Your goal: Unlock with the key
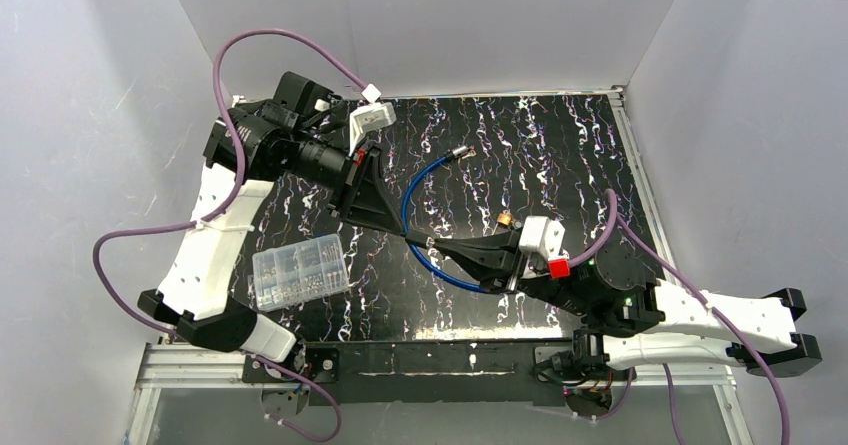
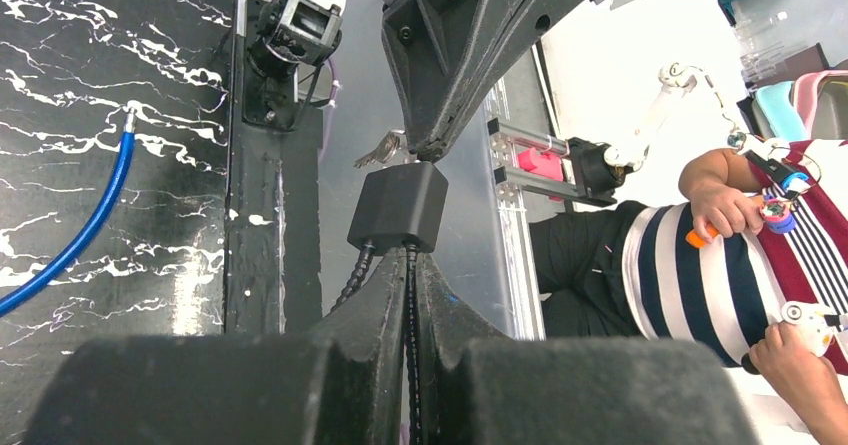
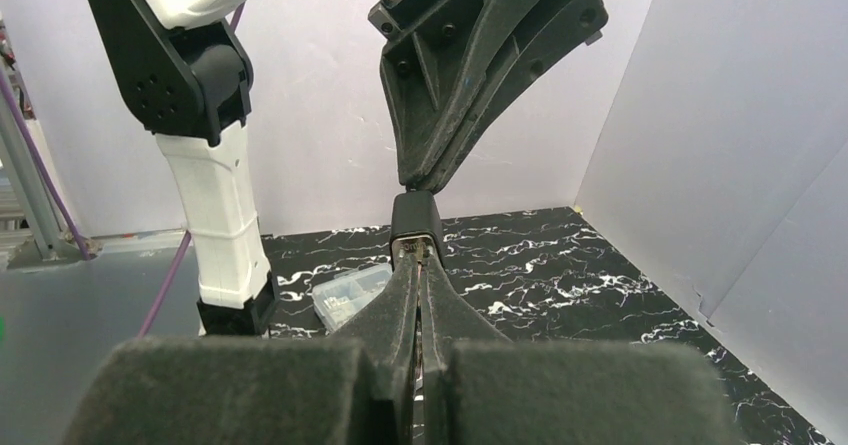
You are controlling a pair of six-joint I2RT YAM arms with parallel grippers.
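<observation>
A black block-shaped lock (image 2: pixel 400 205) with braided loop ends hangs between the two grippers, off the table. My left gripper is shut on its braided loop, one strand running between the fingers. From the opposite side my right gripper reaches the lock's far face, its fingers shut. Silver key metal (image 2: pixel 383 149) shows beside those fingertips. In the right wrist view, the lock's metal-edged face (image 3: pixel 416 249) is right at the right fingertips, with a small brass-coloured bit there. How deep the key sits in the lock is hidden.
Below the grippers a blue cable (image 1: pixel 408 201) curves over the black marbled table. A clear compartment box (image 1: pixel 300 271) lies at the left, and a brass padlock (image 1: pixel 504 219) near the right gripper. Walls enclose the back and sides; the back of the table is free.
</observation>
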